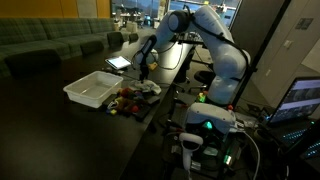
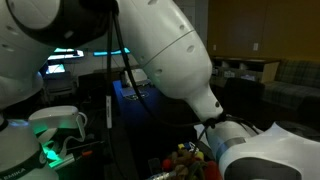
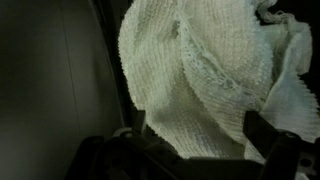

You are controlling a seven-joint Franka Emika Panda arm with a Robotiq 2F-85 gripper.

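A crumpled white cloth (image 3: pixel 205 75) fills much of the wrist view, with a ribbed texture and loose folds. My gripper is open above it, one dark finger on either side of the lower part of the cloth and nothing visibly held. From the first exterior view, the white cloth (image 1: pixel 149 88) lies on the dark table, and the gripper (image 1: pixel 143 76) is low, right over its far side. Whether the fingertips touch the cloth is hard to tell. The arm hides the gripper in the second exterior view.
A white bin (image 1: pixel 93 89) stands on the table left of the cloth. Several small coloured items (image 1: pixel 125 102) lie heaped between them, seen also as a pile (image 2: pixel 184 161) beside the arm. The table's left and near portions are bare.
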